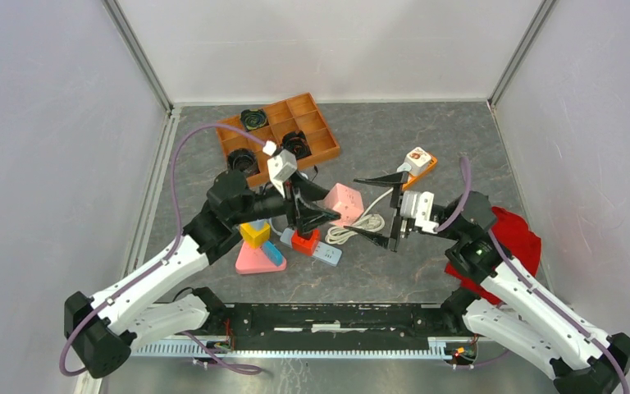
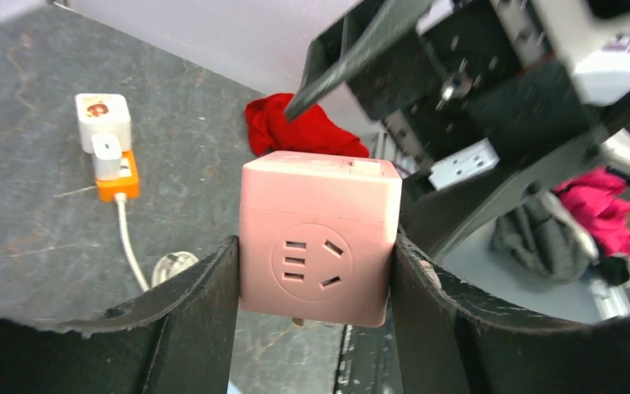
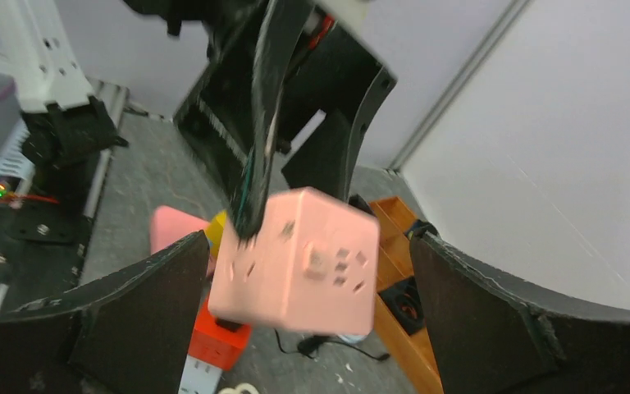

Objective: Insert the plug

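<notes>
A pink cube plug adapter [image 1: 344, 203] is held up over the middle by my left gripper [image 1: 333, 205]; in the left wrist view the adapter [image 2: 318, 238] shows socket slots and sits between both fingertips. My right gripper [image 1: 351, 204] is wide open just right of it, fingers apart from it; in the right wrist view the adapter [image 3: 297, 261] hangs ahead, blurred, between those fingers. Below lies a power strip [image 1: 326, 254] with a red plug block [image 1: 305, 242]; another orange strip [image 2: 127, 182] with white plugs lies at the back right.
A wooden compartment tray [image 1: 316, 131] stands at the back left, yellow and blue blocks [image 1: 254, 235] on a pink piece [image 1: 252, 263] at front left. A coiled white cable [image 1: 344, 231] lies mid floor, a red cloth [image 1: 518, 242] at right. Bare floor shows front right of centre.
</notes>
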